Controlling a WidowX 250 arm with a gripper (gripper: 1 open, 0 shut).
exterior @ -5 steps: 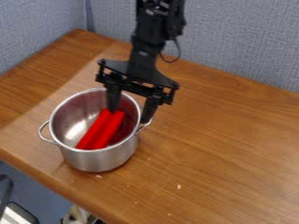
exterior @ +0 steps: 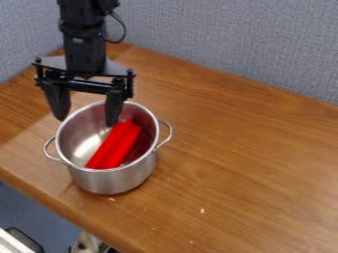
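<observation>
A silver pot (exterior: 93, 176) with two wire handles stands on the wooden table at the lower left, a red elongated object (exterior: 115, 146) lying inside it. My black gripper (exterior: 86, 107) is open above the pot's back left part, its two fingers spread apart, with nothing seen held between them.
The wooden table (exterior: 251, 178) is clear to the right and behind the pot. The table's front left edge runs below the pot. A pale wall is at the back.
My gripper has swung left from above the pot's right side to above its back left. The pot and red object look unmoved.
</observation>
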